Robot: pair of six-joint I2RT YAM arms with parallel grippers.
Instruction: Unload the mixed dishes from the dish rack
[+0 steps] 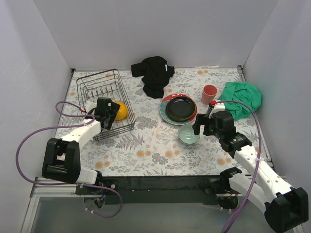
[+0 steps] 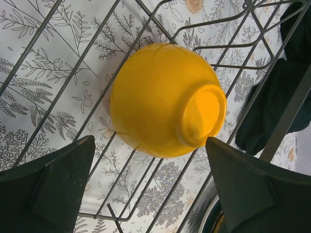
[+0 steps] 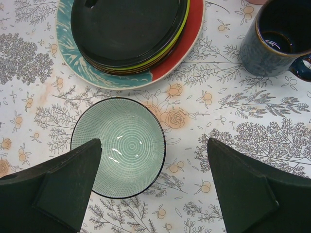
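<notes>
A yellow bowl (image 2: 160,92) lies on its side in the wire dish rack (image 1: 102,77), its base facing right in the left wrist view. My left gripper is open over it, fingers either side of its lower part. My right gripper stands open above a pale green bowl (image 3: 119,145). Beside that bowl are stacked dark plates (image 3: 126,29) on a teal-and-red plate (image 3: 68,34) and a dark blue mug (image 3: 260,56).
A pink cup (image 1: 209,92) stands at the back right by a green cloth (image 1: 243,97). A black cloth (image 1: 153,77) lies at the back. The table's front middle is clear.
</notes>
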